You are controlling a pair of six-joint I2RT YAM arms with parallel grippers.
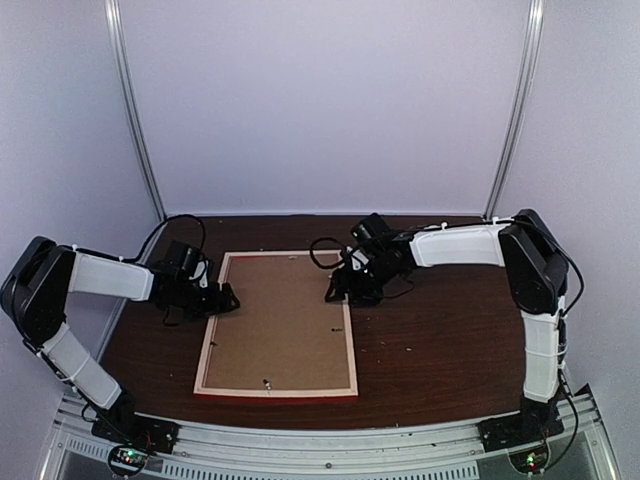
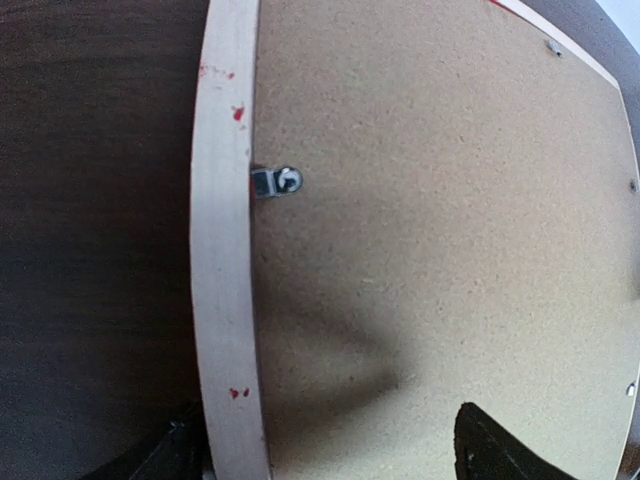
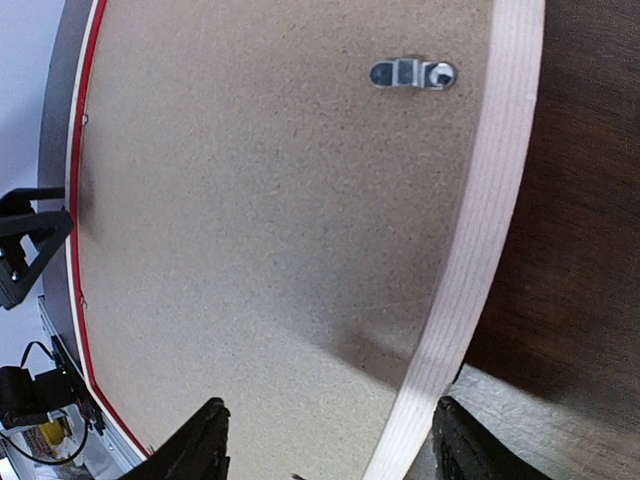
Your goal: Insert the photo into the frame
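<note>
The frame (image 1: pixel 350 370) lies back up on the dark table, its brown backing board (image 1: pixel 280 320) seated inside the pale wooden border. Over the frame's left side is my left gripper (image 1: pixel 228 300), fingers apart. In the left wrist view its fingers (image 2: pixel 490 445) stand on either side of the border strip (image 2: pixel 222 250). At the right side my right gripper (image 1: pixel 338 297) is open too, with its fingers (image 3: pixel 205 440) straddling the right border strip (image 3: pixel 470 260). Small metal clips (image 2: pixel 278 181) show along the edges, one clip (image 3: pixel 412 73) by the right strip. No photo is visible.
Bare table (image 1: pixel 440 340) extends right of the frame, with a few tiny specks on it. A metal rail (image 1: pixel 330 440) runs along the front edge, close to the frame's near side. Pale walls (image 1: pixel 320 110) enclose the table.
</note>
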